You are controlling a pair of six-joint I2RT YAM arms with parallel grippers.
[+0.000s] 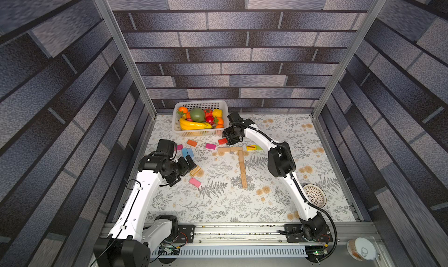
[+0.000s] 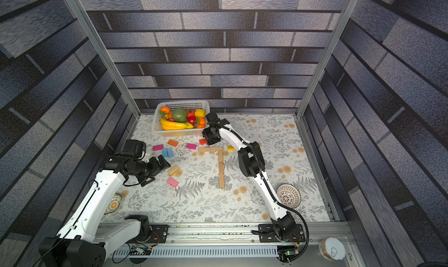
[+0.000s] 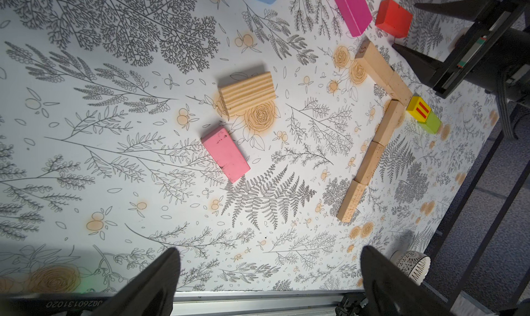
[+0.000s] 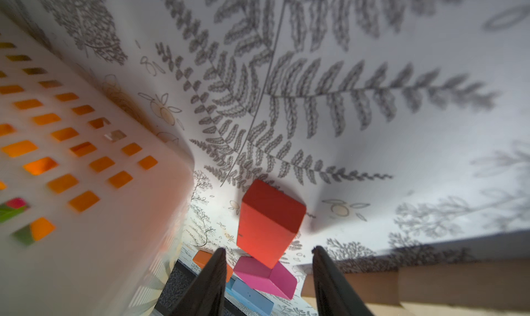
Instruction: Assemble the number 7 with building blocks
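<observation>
Wooden blocks lie end to end as a 7: a top bar [image 1: 228, 149] and a stem [image 1: 242, 172] running toward the front. A red block [image 4: 269, 222] lies behind the bar, near the fruit basket. In the right wrist view, my right gripper has its fingers apart, one to each side of the red block's near end, with gaps showing. My left gripper is open and empty above the left side of the table. Below it are a ridged wooden block [image 3: 247, 95] and a pink block [image 3: 226, 153].
A white basket of fruit [image 1: 200, 132] stands close to the right gripper. Orange [image 1: 191, 143], magenta [image 1: 211, 146] and blue [image 1: 187, 152] blocks lie to the left. Yellow [image 3: 419, 109] and green [image 3: 430, 124] blocks sit near the 7's corner. The front middle is clear.
</observation>
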